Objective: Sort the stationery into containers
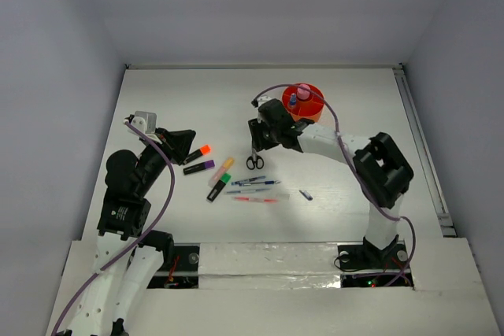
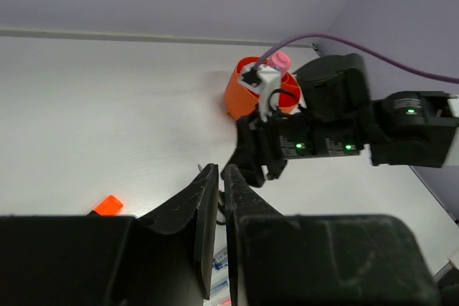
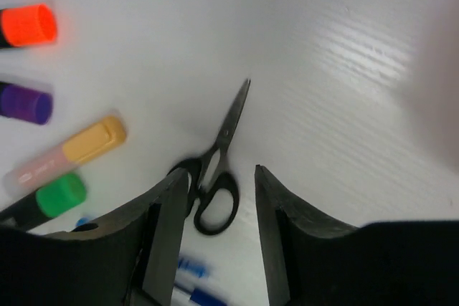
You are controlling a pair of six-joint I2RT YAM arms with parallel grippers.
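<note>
Black scissors (image 3: 219, 206) lie on the table, blades pointing away in the right wrist view; my right gripper (image 1: 255, 138) hovers just above them, fingers apart with nothing between. Markers with orange (image 3: 29, 26), purple (image 3: 25, 104) and green (image 3: 61, 195) caps and a yellow-capped one (image 3: 97, 140) lie left of them; several pens (image 1: 252, 191) lie below. A red-orange divided cup (image 1: 311, 108) holding a few items stands behind the right arm. My left gripper (image 1: 186, 139) is still at the left, its fingers close together in its wrist view.
A small blue item (image 1: 305, 194) lies at the right. The back left of the table (image 1: 181, 96) is clear. Walls bound both sides and the back.
</note>
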